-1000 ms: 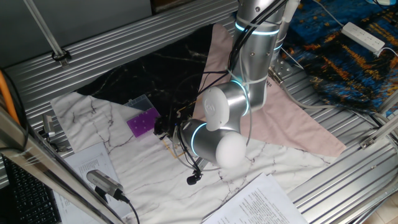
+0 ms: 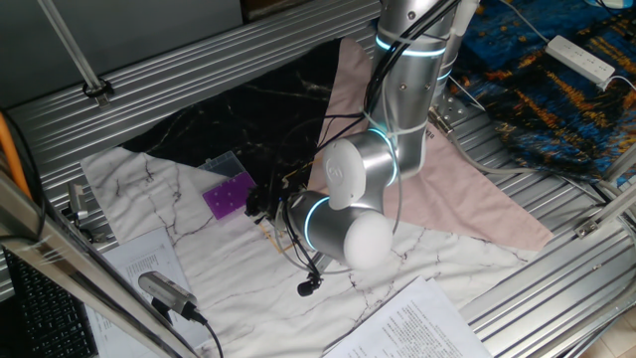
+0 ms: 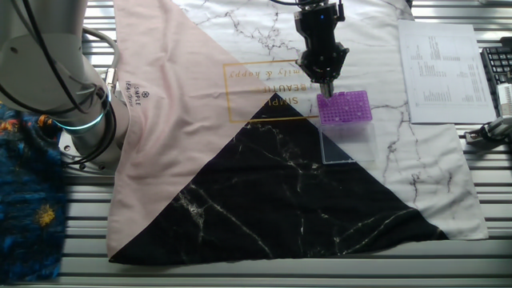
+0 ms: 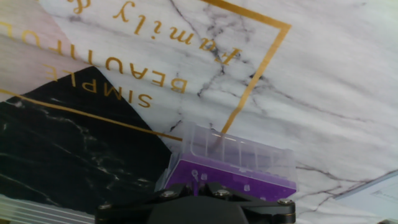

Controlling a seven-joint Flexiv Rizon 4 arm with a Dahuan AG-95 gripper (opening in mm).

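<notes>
A purple rack [image 3: 345,106] with a grid of small holes lies on the marble-print cloth, a clear lid [image 3: 349,144] spread flat along its side toward the black area. In the wrist view, the purple top [image 4: 239,179] and a clear ribbed side wall [image 4: 242,151] show just beyond the fingers. My gripper [image 3: 326,91] points down at the corner of the rack, its fingertips drawn together; a small clear tube is held between them. Whether the tips touch the rack, I cannot tell. From the other side, the wrist hides part of the gripper beside the purple rack [image 2: 230,197].
The cloth [image 3: 272,192] has pink, black and white areas, with free room over the black part. Printed sheets [image 3: 436,72] and a keyboard [image 3: 498,68] lie beyond the rack. A small camera [image 2: 167,290] and a metal post [image 2: 75,254] stand near the edge.
</notes>
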